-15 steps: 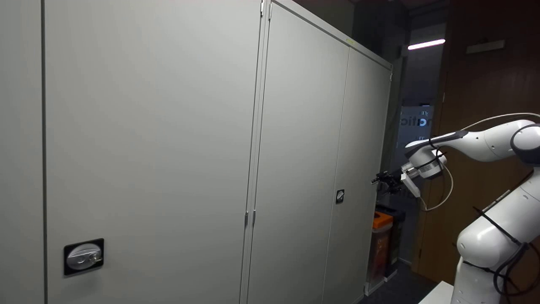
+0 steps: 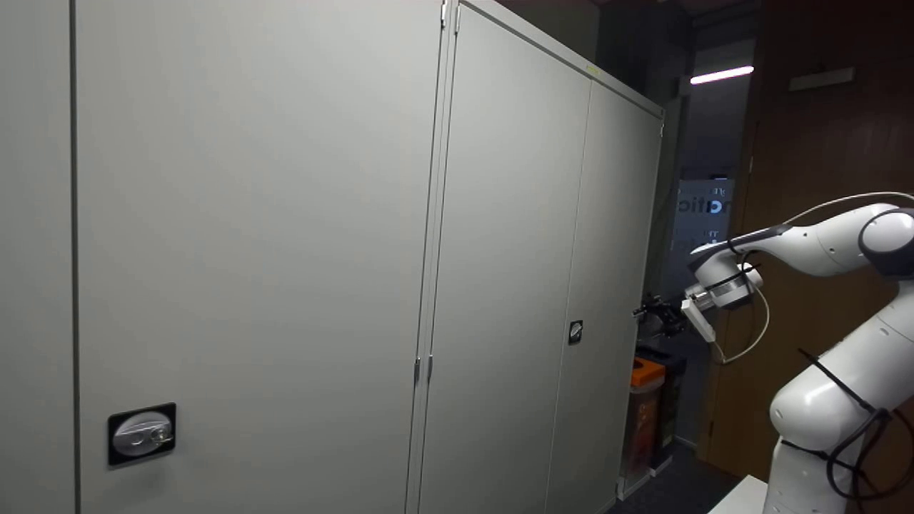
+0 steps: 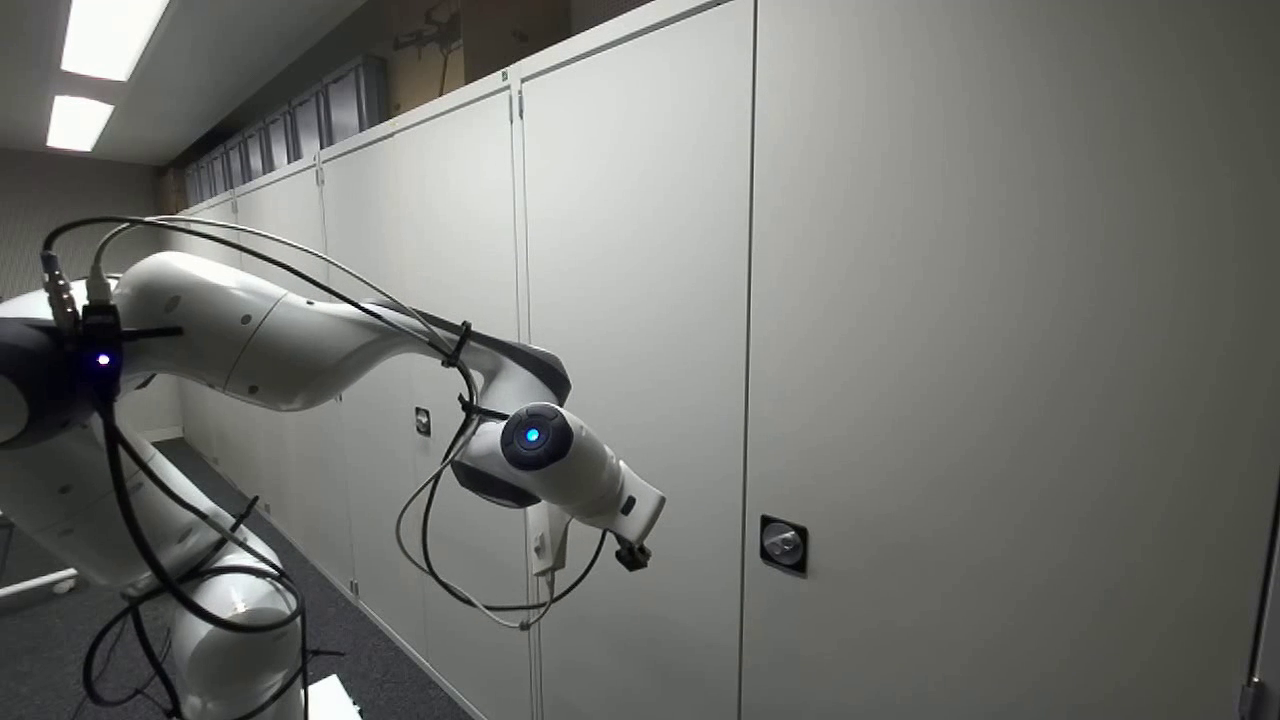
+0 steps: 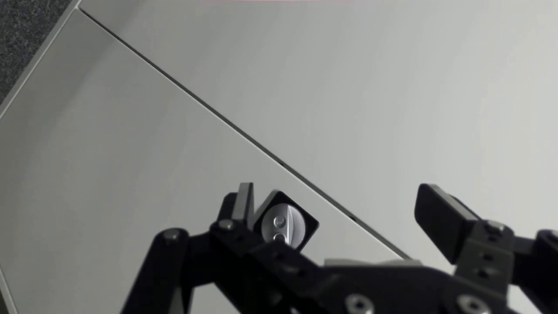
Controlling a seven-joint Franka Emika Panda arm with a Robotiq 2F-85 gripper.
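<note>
My gripper stands open, its two black fingers wide apart with nothing held between them. Beyond it, in the wrist view, a round silver cabinet latch (image 4: pixel 293 225) on a black square plate shows close beside the left finger (image 4: pixel 242 204). Part of that plate is hidden behind the gripper body. In exterior view 2 a latch (image 3: pixel 783 544) sits on the right-hand door (image 3: pixel 1020 360), and the gripper is only partly visible below the wrist. From the other side, the black gripper (image 2: pixel 643 314) appears in front of the far end of the cabinets.
Tall grey cabinets (image 2: pixel 257 214) form a continuous wall in front of the arm. An orange-lidded bin (image 2: pixel 647 373) stands past their far end. Cables (image 3: pixel 420 564) loop loosely below the wrist. Open air surrounds the gripper on the near side.
The gripper and wrist have shifted slightly to the right and a little lower in exterior view 1. The cabinet doors and latches look the same.
</note>
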